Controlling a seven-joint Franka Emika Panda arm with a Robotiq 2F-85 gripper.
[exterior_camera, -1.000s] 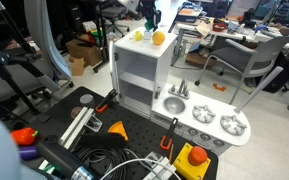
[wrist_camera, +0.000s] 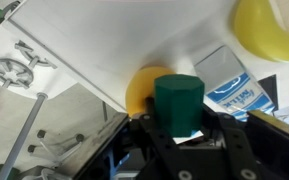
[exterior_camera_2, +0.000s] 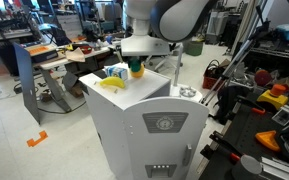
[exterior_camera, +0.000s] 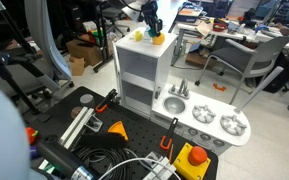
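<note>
A green object (wrist_camera: 179,104) sits between the fingers of my gripper, which is shut on it; its far end faces the white cabinet top. Close behind it in the wrist view is a round orange object (wrist_camera: 144,88), partly hidden by the green one. In exterior view 2 the gripper (exterior_camera_2: 135,58) hangs just over the orange object (exterior_camera_2: 136,71) on the cabinet top. Whether the green object touches the orange one I cannot tell. From exterior view 1, the gripper (exterior_camera: 152,26) appears above the orange object (exterior_camera: 158,39).
A white and blue box (wrist_camera: 227,82) stands close beside the green object. A yellow item (wrist_camera: 269,30) lies farther along the white cabinet top (exterior_camera_2: 134,96). The cabinet's edge runs close to the orange object. A sink (exterior_camera: 175,104) and stove rings lie on a lower white counter.
My gripper has come down with the green object toward the orange object on the cabinet top. The things on the cabinet appear to stay in place.
</note>
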